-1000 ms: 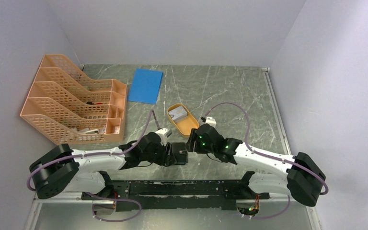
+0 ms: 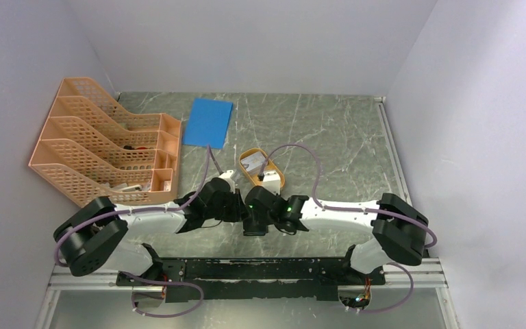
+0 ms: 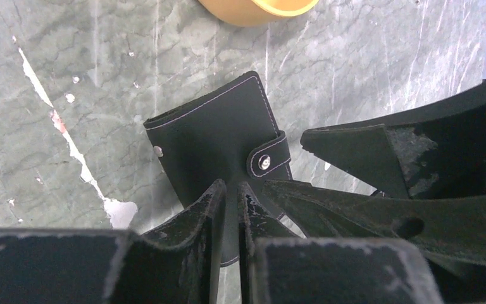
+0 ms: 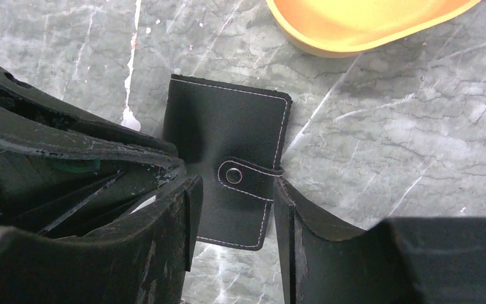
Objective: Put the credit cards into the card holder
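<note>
The black card holder lies flat on the table, its snap strap folded over the front and closed. From above, the arms mostly hide it. My left gripper is over the lower part of the holder, fingers parted by a narrow gap. My right gripper is parted wider, its fingertips on either side of the strap in the right wrist view. Neither visibly grips anything; contact with the leather cannot be told. A white, card-like stack lies in the yellow tray.
Both grippers are very close together over the holder. Just beyond them stands the yellow tray. A blue sheet lies at the back, and an orange rack fills the left side. The table's right half is clear at the back.
My right gripper has moved left, from beside the holder to over it. The left gripper has shifted toward the back and is close to the right one. Tray and rack have not moved.
</note>
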